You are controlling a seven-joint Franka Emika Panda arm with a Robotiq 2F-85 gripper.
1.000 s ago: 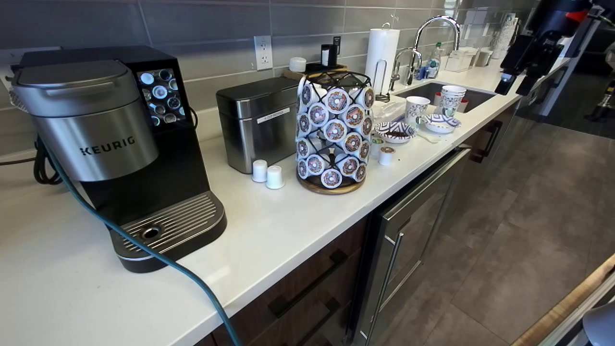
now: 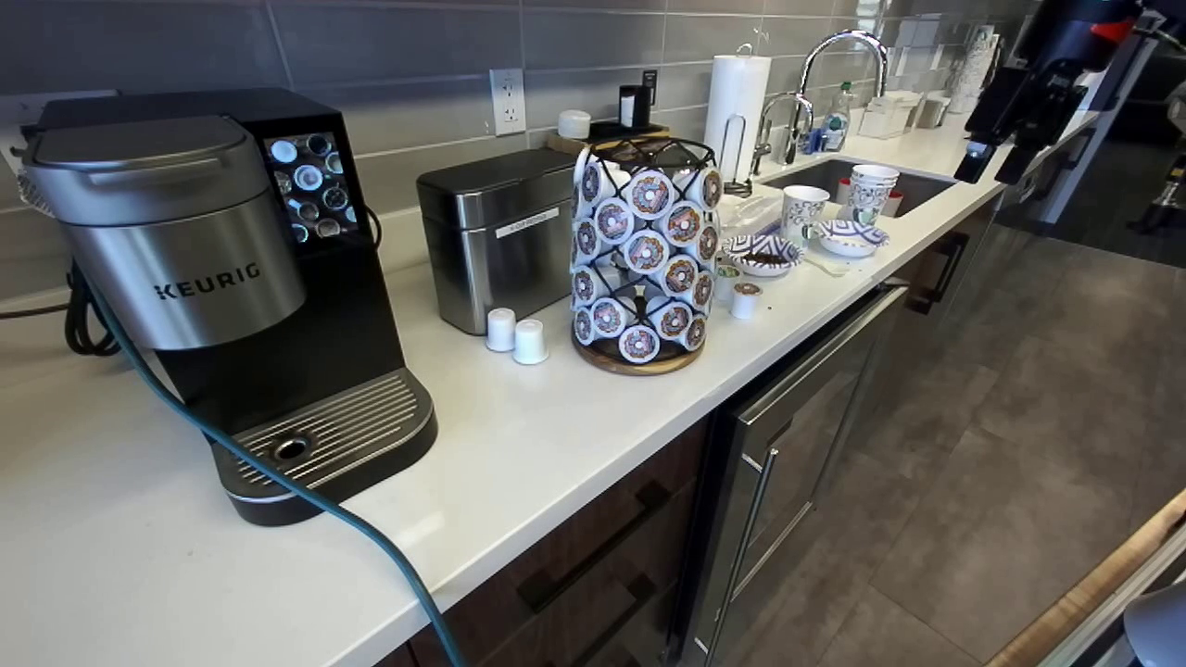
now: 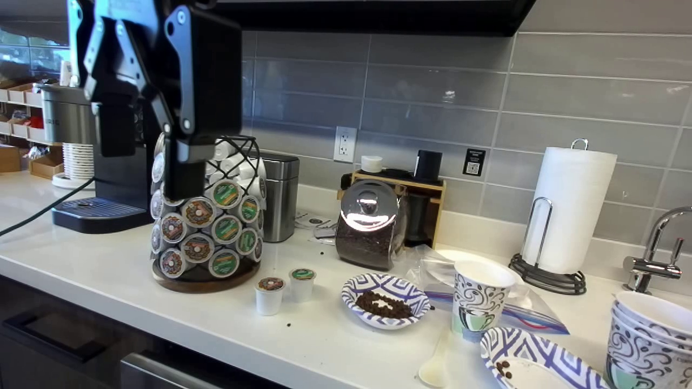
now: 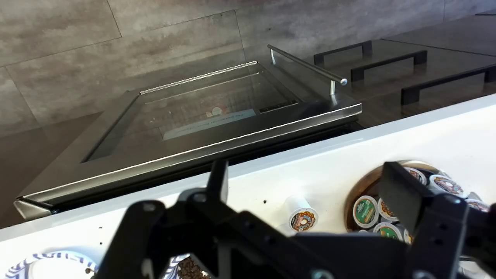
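Note:
My gripper stands open, its two black fingers wide apart with nothing between them. In exterior view 1 the gripper (image 2: 993,165) hangs at the upper right, well clear of the counter. Exterior view 2 shows the gripper (image 3: 150,152) in the foreground, covering part of the pod carousel (image 3: 214,283). A brown-lidded coffee pod (image 3: 268,298) and a green-lidded pod (image 3: 302,284) stand beside the carousel. Two white pods (image 2: 530,343) sit on its other side, near the Keurig machine (image 2: 189,283).
Bowls with coffee beans (image 3: 383,306), patterned cups (image 3: 481,295) and a white spoon (image 3: 433,366) lie toward the sink. A jar of beans (image 3: 366,240) and a paper towel roll (image 3: 574,207) stand behind. A blue cable (image 2: 278,478) crosses the Keurig's front. The front left counter is mostly clear.

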